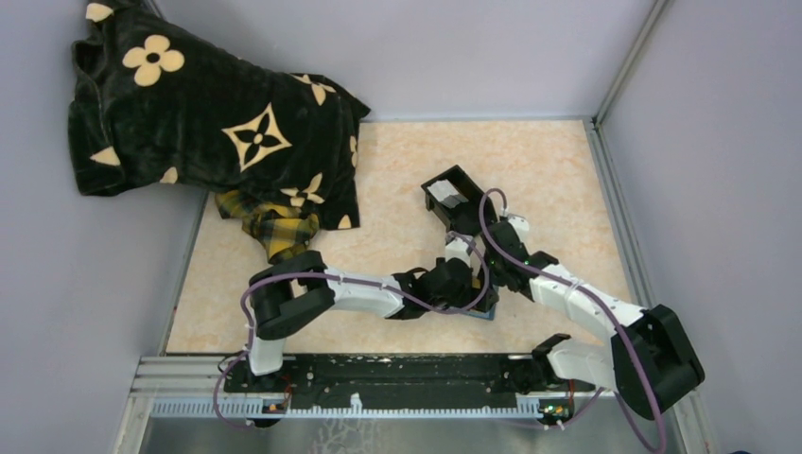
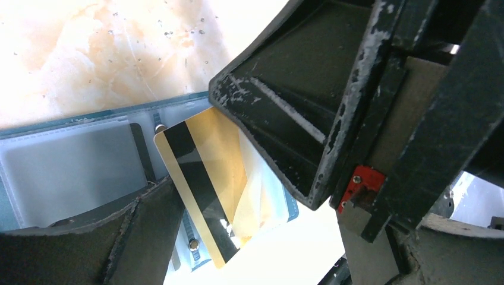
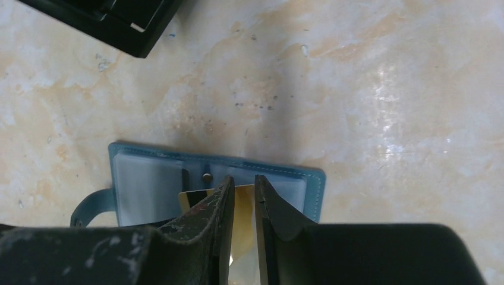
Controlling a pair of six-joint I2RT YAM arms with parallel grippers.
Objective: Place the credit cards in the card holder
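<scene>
A blue card holder [image 3: 142,178] lies open on the front right of the table, mostly under both grippers. In the left wrist view a yellow card [image 2: 220,166] with a black stripe lies slanted over it. My left gripper stands open around part of the holder, and the other gripper's dark body fills the upper right of that view. My right gripper is over the card's upper end, its fingertips a narrow gap apart; whether it grips the card is hard to tell.
A black box [image 1: 462,176] with white items inside sits behind the grippers. A dark patterned blanket [image 1: 199,113] and plaid cloth cover the back left. The table is clear at the back right and front left.
</scene>
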